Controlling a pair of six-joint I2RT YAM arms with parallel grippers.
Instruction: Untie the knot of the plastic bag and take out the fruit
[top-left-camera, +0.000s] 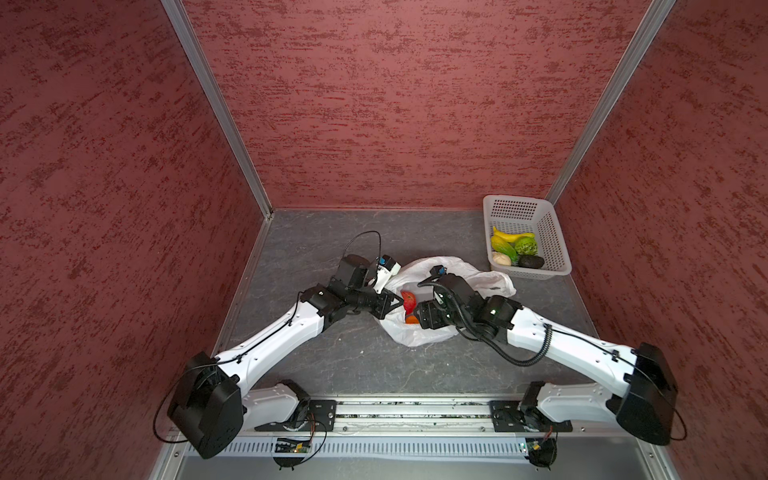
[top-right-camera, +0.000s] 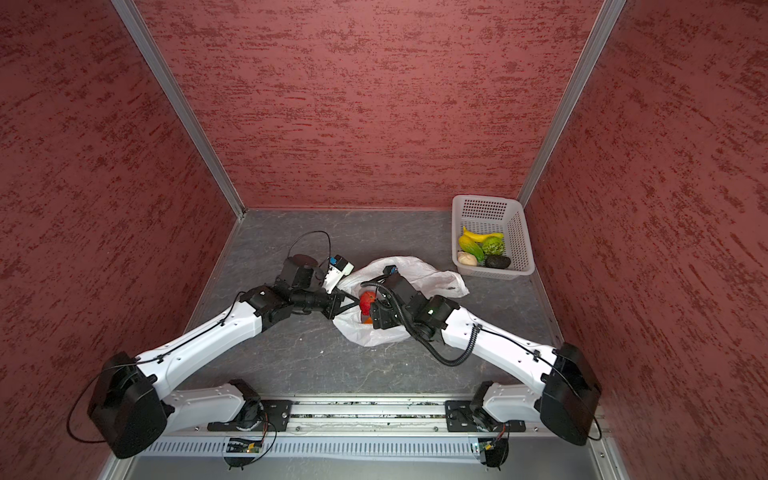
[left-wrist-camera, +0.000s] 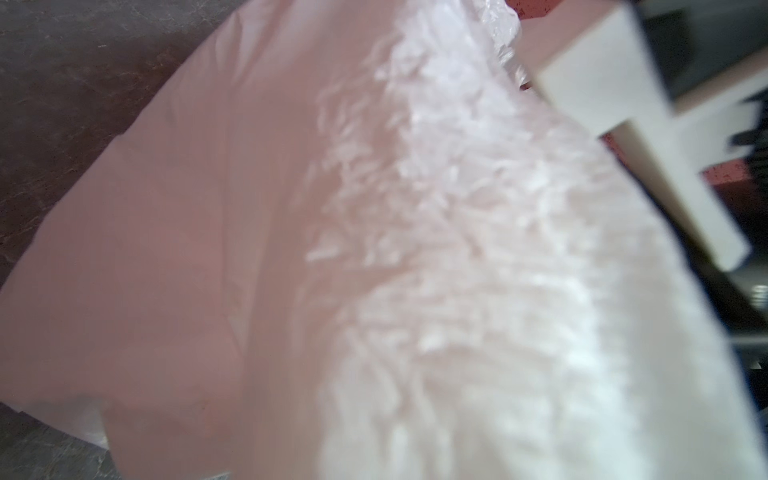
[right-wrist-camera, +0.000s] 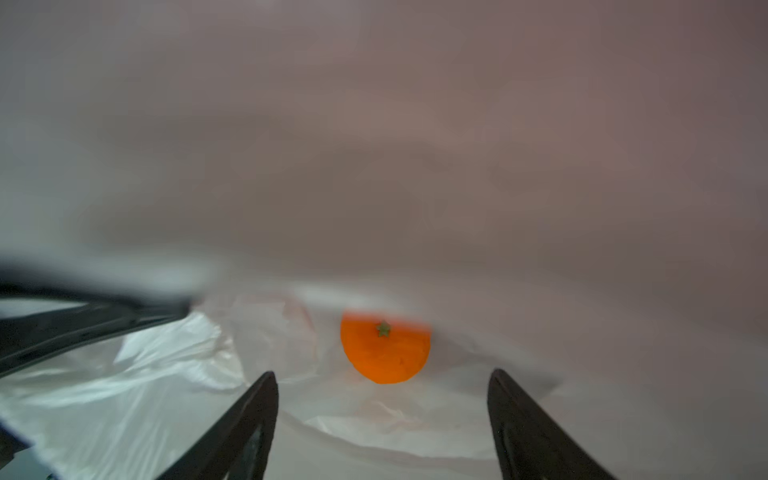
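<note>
The white plastic bag (top-left-camera: 416, 336) lies open mid-table, a red fruit (top-left-camera: 408, 300) inside and an orange fruit (right-wrist-camera: 384, 352) beside it. My left gripper (top-left-camera: 392, 304) is at the bag's left rim; crumpled plastic fills its wrist view, and its fingertips are hard to see. My right gripper (top-left-camera: 428, 312) is down over the bag's interior, beside the red fruit, its body hiding that part of the bag. In the right wrist view its fingers stand apart around the view of the orange fruit; what lies between them is unclear.
A grey basket (top-left-camera: 552, 232) at the back right holds a banana, a green leafy vegetable, a dark avocado and several other items. The table is clear at the back left and along the front.
</note>
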